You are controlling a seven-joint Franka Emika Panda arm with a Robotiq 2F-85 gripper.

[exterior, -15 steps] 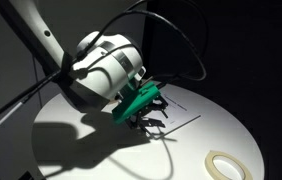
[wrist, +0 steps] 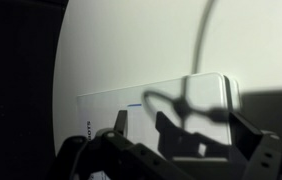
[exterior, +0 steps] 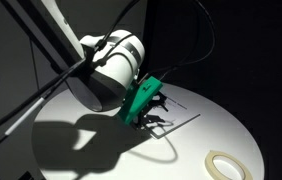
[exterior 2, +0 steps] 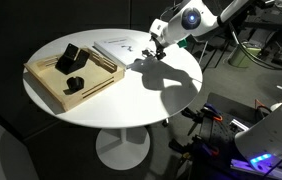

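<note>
My gripper is low over a flat white box or book [wrist: 106, 105] on the round white table [wrist: 111, 55]. Its two dark fingers stand well apart, with only the white surface and shadows between them, so it looks open. Small print and a blue line mark the white cover. From the side, the gripper [exterior: 156, 112] hangs below the white arm with a green part [exterior: 138, 98], and whether it touches the cover cannot be told. In the second exterior view the white box [exterior 2: 116, 44] lies at the table's back.
A wooden tray [exterior 2: 105, 79] with black objects [exterior 2: 74, 84] in it stands on the table beside the white box. A beige tape ring [exterior: 214, 167] lies near the table's edge. The table's front stretch is bare. Cables loop around the arm.
The arm has tilted, and the green part is now steeper and slightly higher. The cable loop has shifted. The tape ring stays in place.
</note>
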